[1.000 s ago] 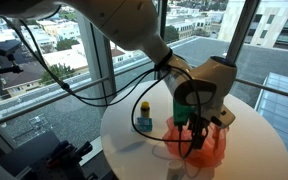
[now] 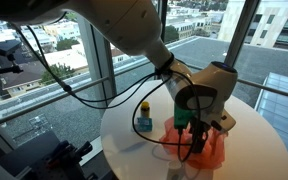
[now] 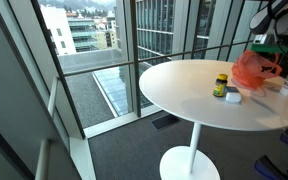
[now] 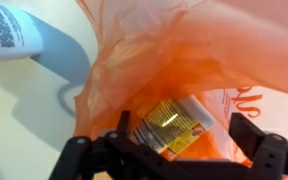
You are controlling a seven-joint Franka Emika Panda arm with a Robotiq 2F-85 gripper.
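A crumpled, see-through orange plastic bag (image 2: 214, 153) sits on the white round table, under my gripper (image 2: 211, 132). The wrist view shows the bag (image 4: 184, 50) spread wide, with a small packet (image 4: 171, 127) bearing a yellow and dark label lying inside it. My gripper stands open above the packet, one finger to each side of it. Whether the fingers touch the packet or the bag film cannot be made out. In exterior view 2 the bag (image 3: 252, 70) is at the table's far right, partly beneath the arm.
A white bottle (image 4: 11, 35) with printed text is beside the bag. A dark bottle with a yellow lid (image 3: 221, 85) and a small white and blue item (image 3: 233, 95) stand apart from it. The table (image 3: 174, 88) is bare towards its left side; windows border it.
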